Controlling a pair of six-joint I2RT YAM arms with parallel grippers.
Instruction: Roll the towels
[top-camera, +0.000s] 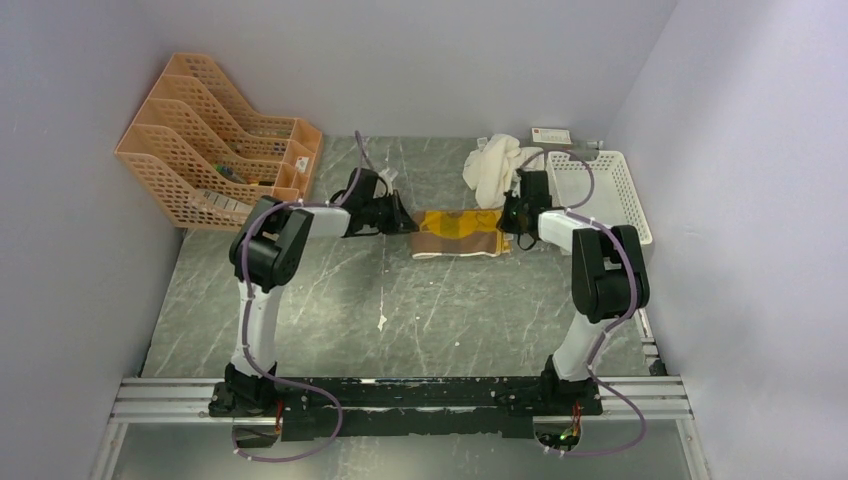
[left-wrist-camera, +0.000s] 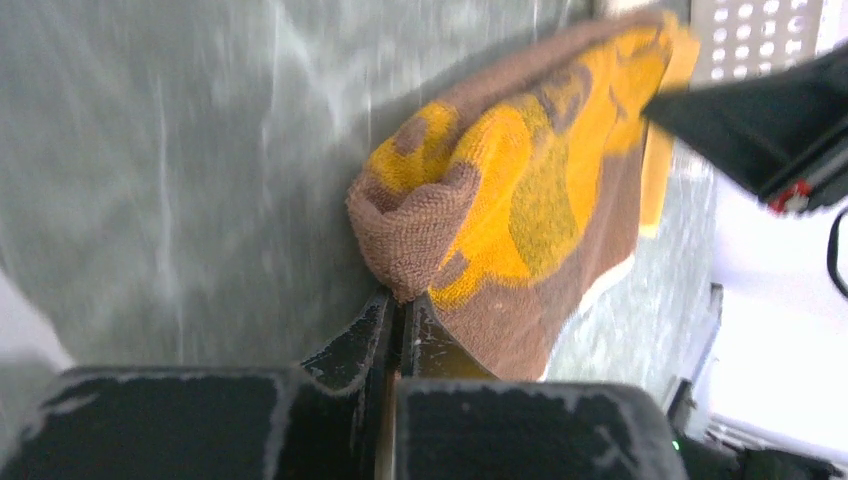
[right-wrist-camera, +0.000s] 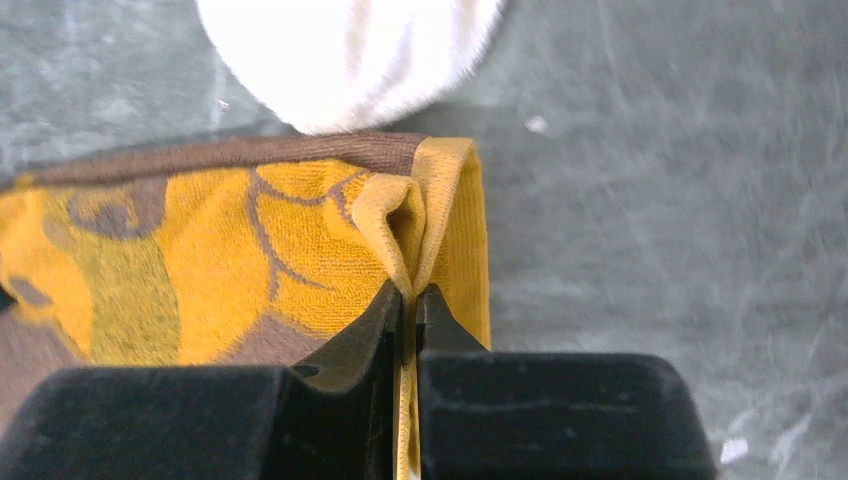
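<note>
The folded brown and yellow towel (top-camera: 458, 232) lies on the table between my two arms. At its left edge my left gripper (top-camera: 412, 229) is shut on the cloth; in the left wrist view the pinched brown corner (left-wrist-camera: 412, 230) bunches up over the fingertips. On the opposite side, my right gripper (top-camera: 505, 227) is shut with a yellow fold (right-wrist-camera: 395, 225) of the towel between its fingers, and the fold stands up from the rest in the right wrist view. A white towel (top-camera: 492, 170) lies crumpled behind, close to the brown edge.
A white basket (top-camera: 640, 215) stands to the right, partly behind my right arm. An orange tiered organizer (top-camera: 165, 150) fills the back left. A small box (top-camera: 551, 135) sits at the back. Bare table (top-camera: 440, 320) stretches out in front of the towel.
</note>
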